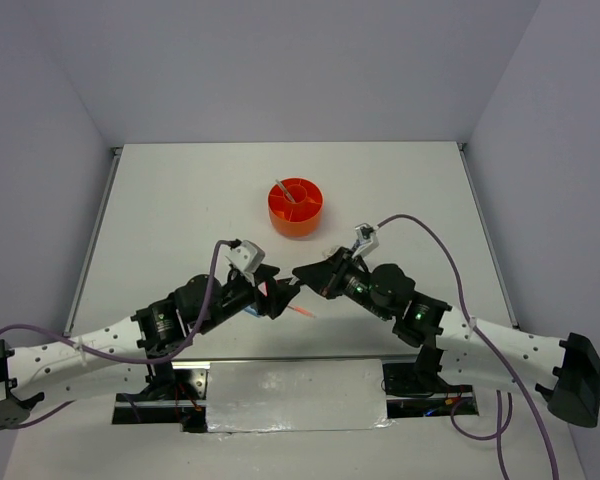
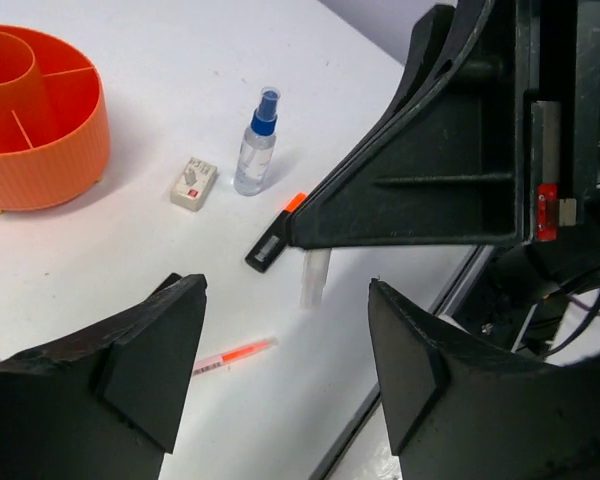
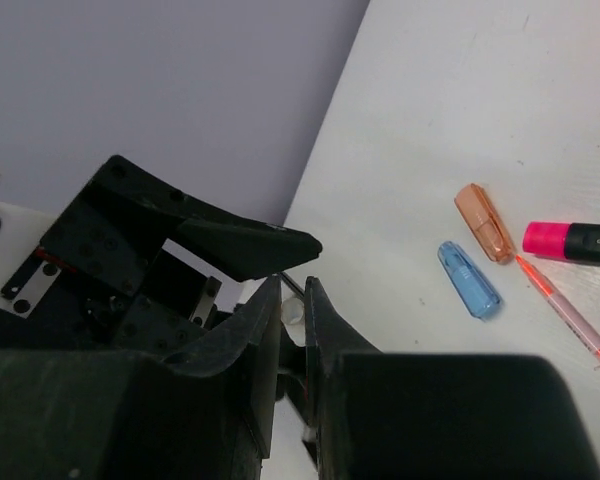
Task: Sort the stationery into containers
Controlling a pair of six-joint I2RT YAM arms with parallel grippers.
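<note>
My right gripper is shut on a slim whitish stick [image 2: 315,278], whose pale end shows below its finger in the left wrist view. Facing it, my left gripper stands open, nothing touching its fingers, with the stick beyond them. An orange divided container [image 1: 295,222] holds a pale upright item [image 1: 284,190]. On the table lie a pink-capped black marker [image 3: 575,242], an orange-tipped pen [image 3: 570,315], a blue item [image 3: 469,280] and an orange-brown one [image 3: 485,223]. An orange-and-black marker [image 2: 272,237], a white block [image 2: 193,184] and a blue-topped spray bottle [image 2: 255,145] lie or stand farther off.
Both arms meet over the table's front middle, their grippers close together. The left part of the white table [image 1: 170,200] and its far right are bare. Grey walls [image 1: 540,180] rise around it.
</note>
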